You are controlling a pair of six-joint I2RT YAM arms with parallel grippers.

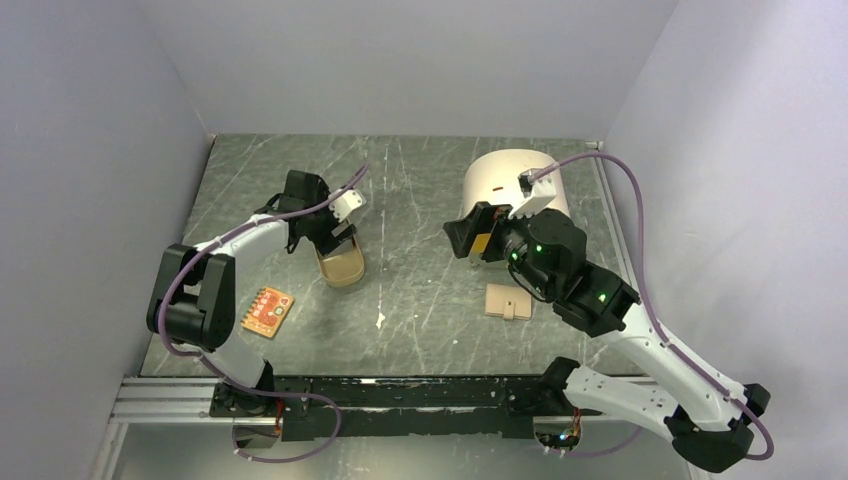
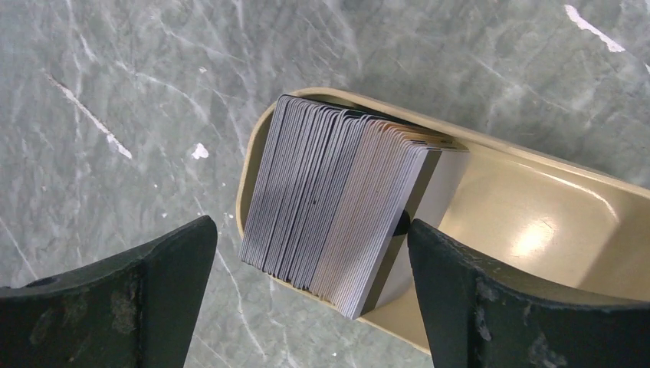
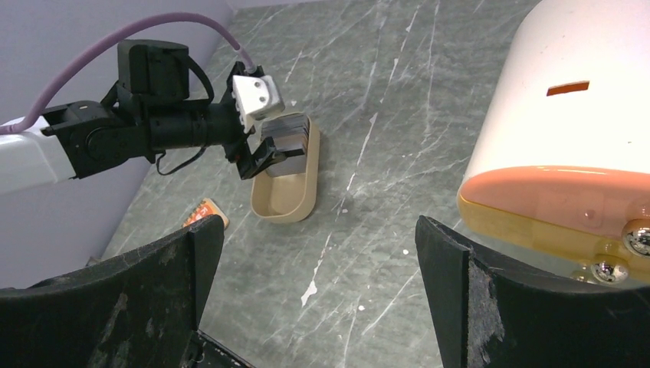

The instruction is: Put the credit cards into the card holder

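In the left wrist view a thick stack of credit cards (image 2: 329, 199) stands on edge at one end of a beige open box (image 2: 552, 222). My left gripper is open above the stack, its fingers (image 2: 467, 307) apart with the cards showing between them. From above, that gripper largely covers the cards. A small tan card holder (image 1: 508, 301) with a strap lies closed-looking on the right of the table. Farther back, my right gripper hangs open in the air, with nothing between its fingers.
A large cream, rounded slotted container (image 3: 552, 123) with a clear orange-tinted lower part stands at the back right. An orange spiral notebook (image 1: 267, 312) lies at the front left. The table's middle is clear, and walls enclose it.
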